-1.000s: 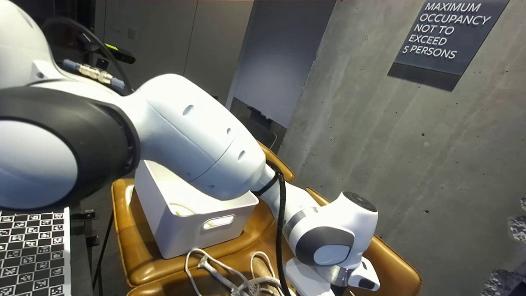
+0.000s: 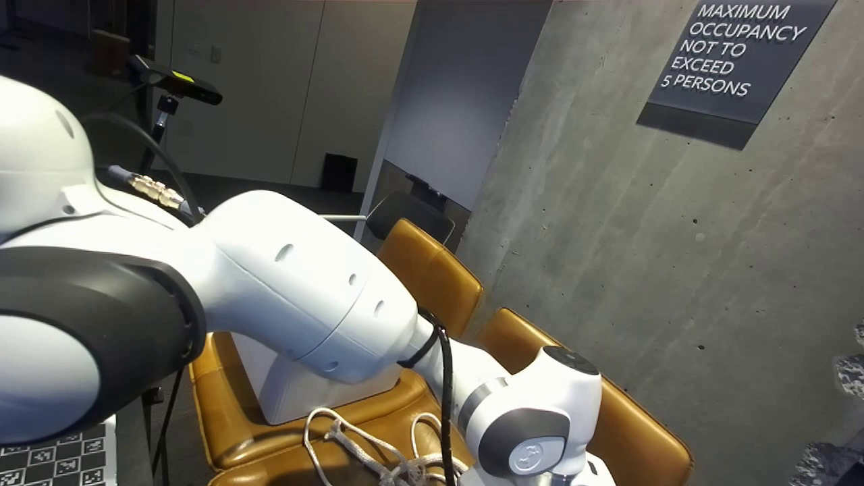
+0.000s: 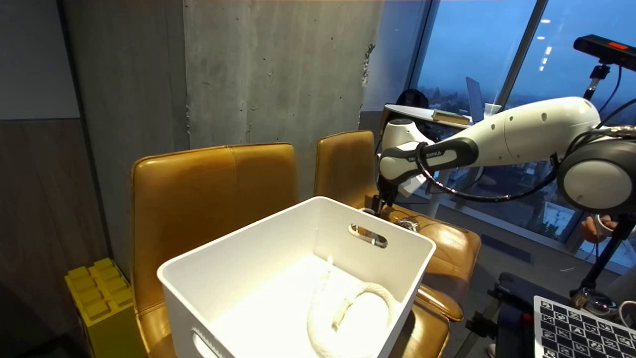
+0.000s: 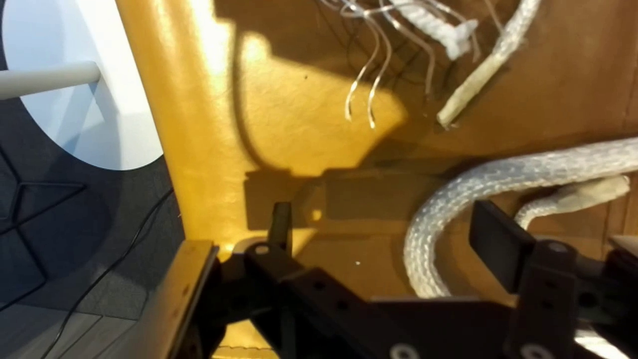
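Note:
In the wrist view my gripper is open above the tan leather chair seat, its two dark fingers wide apart. A thick white braided rope (image 4: 427, 230) curves between them, nearer the right finger, and nothing is clamped. Beside that finger lies a thinner rope end with a taped tip (image 4: 598, 191). Farther up the seat are another taped rope end (image 4: 472, 89) and frayed pale strands (image 4: 374, 72). Exterior view 1 shows the rope heap (image 2: 389, 466) on the chair, while the gripper itself is below the frame's edge.
A white bin (image 3: 238, 238) stands on the neighbouring chair, with a pale rope (image 3: 316, 322) inside. Chair backs (image 3: 214, 179) and a concrete wall (image 3: 280, 77) rise behind. A checkered board (image 3: 587, 334) sits off to one side.
Over the last second the arm has come down toward the chair, its wrist dropping lower in exterior view 1. The rope heap there looks unmoved.

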